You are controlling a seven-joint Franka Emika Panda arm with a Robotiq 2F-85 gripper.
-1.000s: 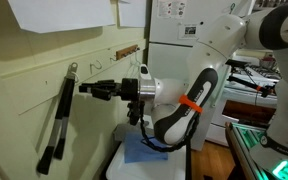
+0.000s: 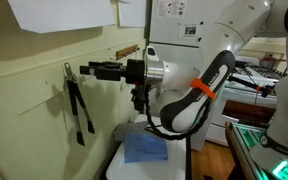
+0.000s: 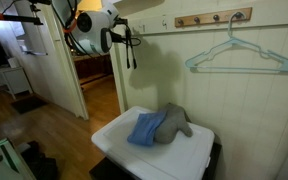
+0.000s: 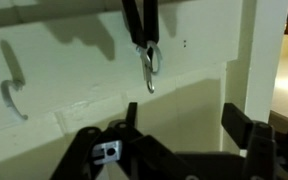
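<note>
A black, two-legged tool like tongs [image 2: 80, 110] hangs on the wall rail, its legs pointing down. In the wrist view, the tool's dark legs [image 4: 141, 22] meet at a metal loop [image 4: 147, 68], which appears to be at a small white hook [image 4: 155, 56]. My gripper [image 2: 84, 70] is beside the tool's upper end, near the wall. Its fingers [image 4: 249, 132] stand well apart, with only bare wall between them. Seen from the other side, the tool [image 3: 128, 54] hangs just below the gripper [image 3: 120, 22].
An empty white hook [image 4: 13, 99] is on the same rail. A blue hanger [image 3: 241, 55] hangs from a wooden peg rack [image 3: 214, 18]. Below is a white lid [image 3: 109, 130] with a blue cloth [image 3: 146, 129] and a grey cloth [image 3: 172, 123].
The gripper is higher beside the tool than it was a second ago. The tool has swung: its legs leaned lower left one second ago and now lean slightly lower right.
</note>
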